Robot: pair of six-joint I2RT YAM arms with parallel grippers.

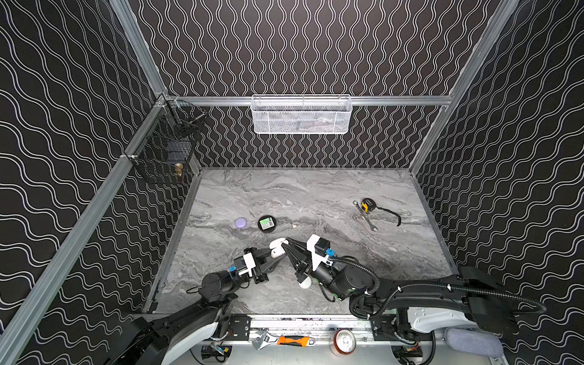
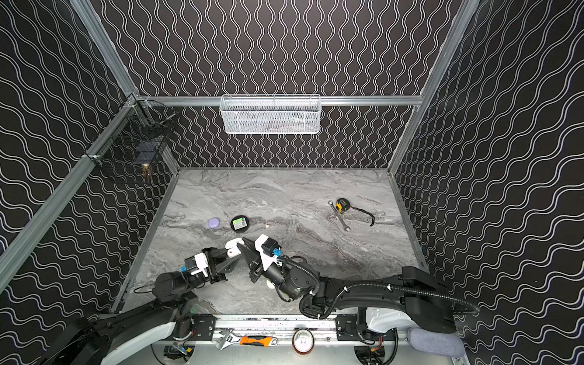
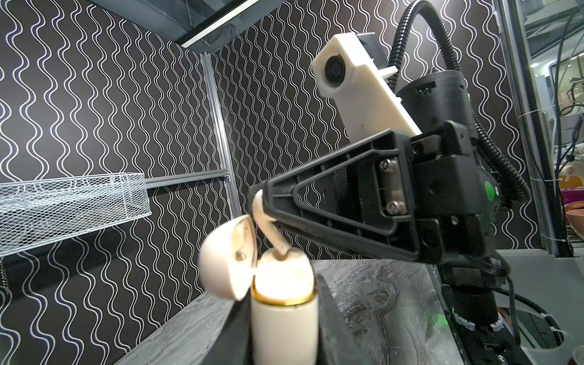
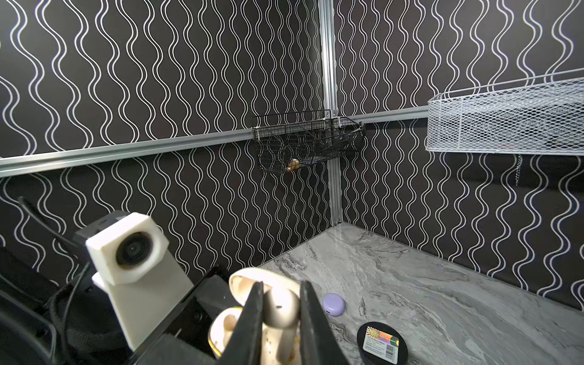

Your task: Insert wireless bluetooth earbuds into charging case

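My left gripper (image 1: 273,255) is shut on the white charging case (image 3: 284,331), held above the table with its lid (image 3: 226,258) swung open. Gold trim rings the case's mouth. Coming in from the right, my right gripper is shut on a white earbud (image 3: 269,226). In the left wrist view the earbud's stem slants down, its lower end at the case's opening; whether it touches or enters a slot I cannot tell. A pale shape (image 4: 228,322) shows in the case's other side in the right wrist view. On the table lies a small pale object (image 1: 294,225), possibly an earbud.
Behind the grippers lie a black round tin (image 1: 266,224) and a purple disc (image 1: 241,222). A wrench (image 1: 365,216) and tape measure (image 1: 368,205) sit at the right. A white round object (image 1: 306,283) is partly under the right arm. The back of the table is mostly clear.
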